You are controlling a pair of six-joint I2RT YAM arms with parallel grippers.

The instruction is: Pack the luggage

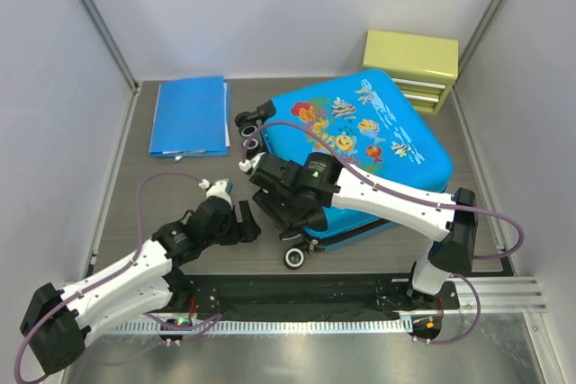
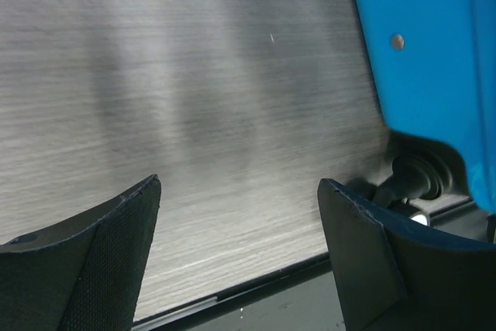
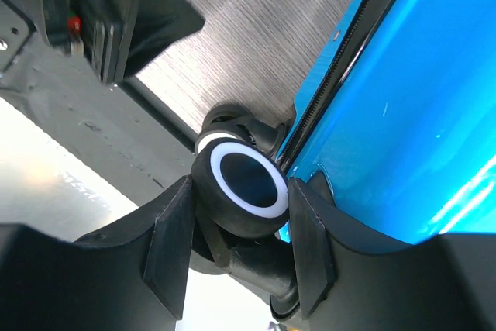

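Note:
A blue suitcase [image 1: 387,150] with cartoon fish on top lies on the wooden floor [image 1: 126,222], with black wheels at its left side. My left gripper [image 1: 238,222] is open, low over bare floor left of the suitcase; in the left wrist view the case's blue edge [image 2: 418,52] is at the right, beyond the fingertips. My right gripper [image 1: 283,218] is at the case's lower-left corner. In the right wrist view its part-open fingers are on either side of a wheel [image 3: 240,195] with a white ring; whether they grip it is unclear.
A blue folder [image 1: 184,116] lies at the back left. A yellow drawer box [image 1: 409,56] stands behind the suitcase at the back right, against the wall. Bare floor lies at the left, below the folder.

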